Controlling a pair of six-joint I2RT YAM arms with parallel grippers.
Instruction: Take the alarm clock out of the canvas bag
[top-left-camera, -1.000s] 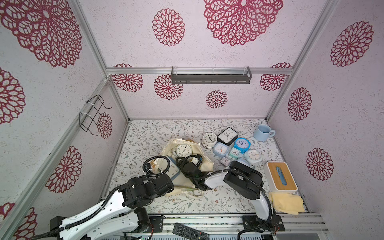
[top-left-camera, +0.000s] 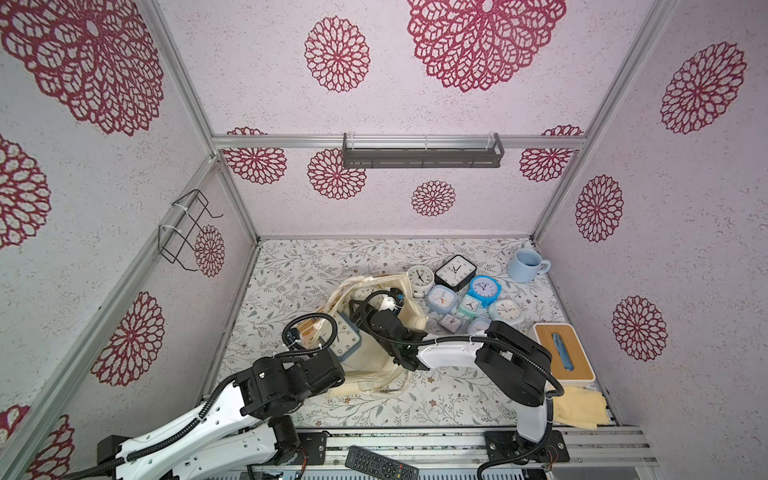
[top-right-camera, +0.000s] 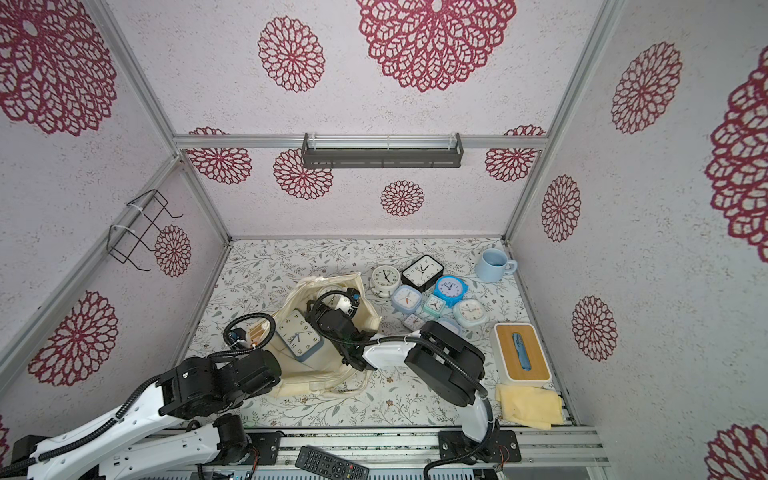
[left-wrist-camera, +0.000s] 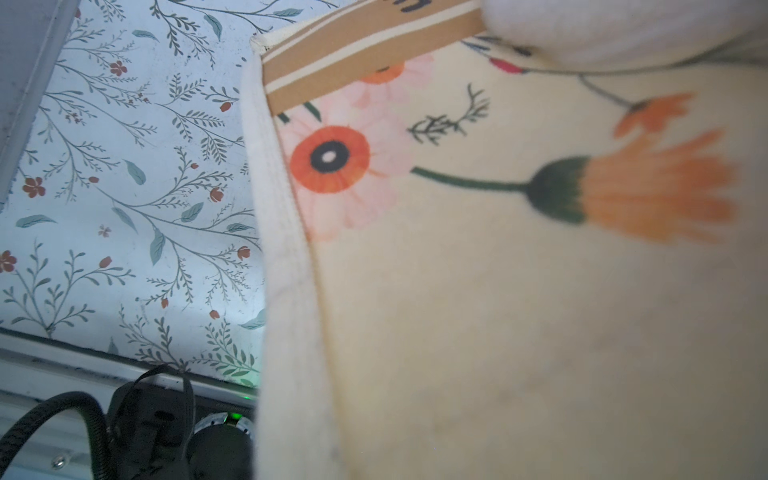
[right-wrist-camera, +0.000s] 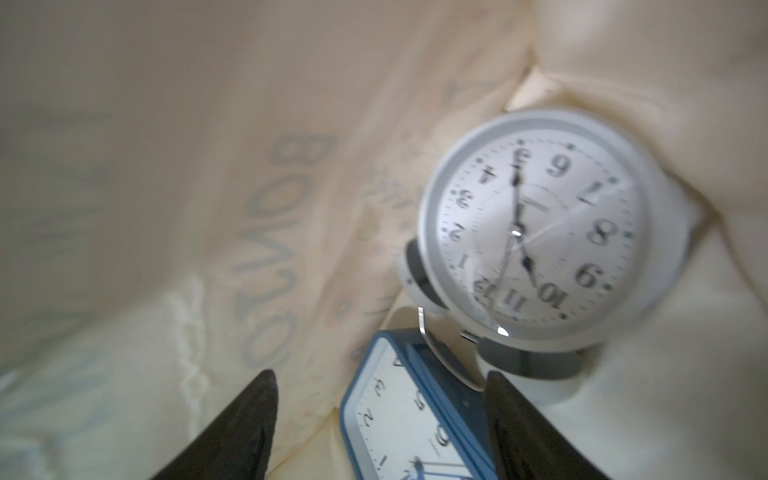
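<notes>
The cream canvas bag (top-left-camera: 416, 313) lies with its mouth spread wide. Inside it, in the right wrist view, a round white twin-bell alarm clock (right-wrist-camera: 544, 232) rests beside a blue-framed square clock (right-wrist-camera: 400, 416). My right gripper is down in the bag, its fingers (right-wrist-camera: 240, 432) apart with nothing clasped. From this angle the square clock shows between and beyond the fingertips, and the round one sits ahead, nearer the right finger. Floral canvas (left-wrist-camera: 480, 320) fills most of the left wrist view. My left gripper is at the bag's left side, its fingertips hidden.
Several clocks, among them a black square one (top-left-camera: 456, 272) and a bright blue one (top-left-camera: 485, 290), stand right of the bag. Farther right are a blue mug (top-left-camera: 525, 265), a tray (top-left-camera: 592, 364) with a blue tool and a yellow cloth (top-left-camera: 580, 408). The table behind the bag is clear.
My right gripper has moved farther toward the back of the bag, now covering most of the round clock from above. The bag's right side has shifted slightly. The left arm has barely moved.
</notes>
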